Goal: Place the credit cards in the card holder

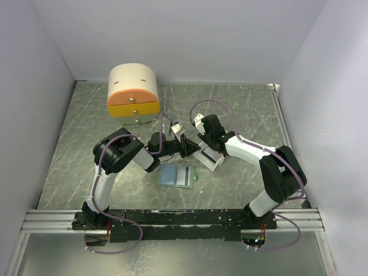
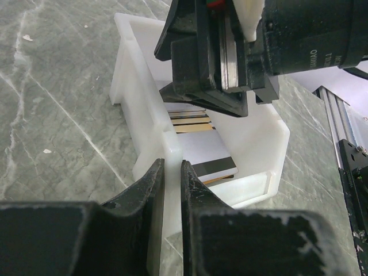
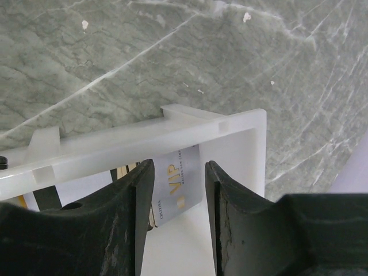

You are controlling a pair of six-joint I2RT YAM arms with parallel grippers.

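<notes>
A white open box [image 1: 208, 165] holds a row of credit cards [image 2: 207, 150]; one shows a white face with a dark stripe, and gold edges show behind it. My left gripper is shut on the box's side wall. Inside the box, my right gripper stands part open, its fingers apart above a silver-grey card with gold "VIP" lettering [image 3: 175, 181]. No card is seen gripped there. The blue card holder [image 1: 168, 174] lies open in front of the box, with a white, dark-striped card [image 1: 183, 175] in its right side.
Behind the left arm stands a rounded cabinet [image 1: 133, 86] with orange and yellow drawers. Grey marbled table [image 1: 75, 144] is bare to the left, and also at the far right.
</notes>
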